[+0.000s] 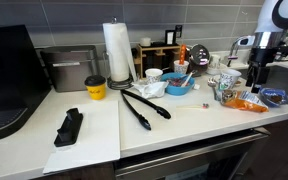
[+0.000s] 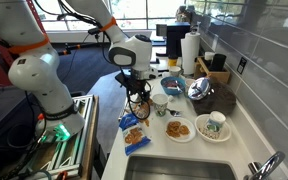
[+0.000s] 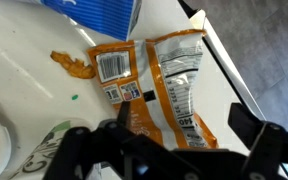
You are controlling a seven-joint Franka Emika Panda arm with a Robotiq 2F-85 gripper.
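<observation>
An orange and white snack bag (image 3: 164,85) lies flat on the white counter, its printed label facing up in the wrist view. My gripper stands open above it, the fingers spread to either side of its lower part with nothing gripped. A blue bag (image 3: 104,12) lies beside it at the top of the wrist view. From the side, the orange bag (image 1: 246,104) rests near the counter's front edge with the blue bag (image 1: 274,97) to its right. The arm partly hides the orange bag in exterior view 2.
Cups, a blue bowl (image 1: 178,85) and a plate of food (image 2: 181,129) stand close by. Black tongs (image 1: 146,108) and a paper towel roll (image 1: 118,55) are farther left. The sink (image 2: 174,169) adjoins the bags' end of the counter. Bare counter lies around the tongs.
</observation>
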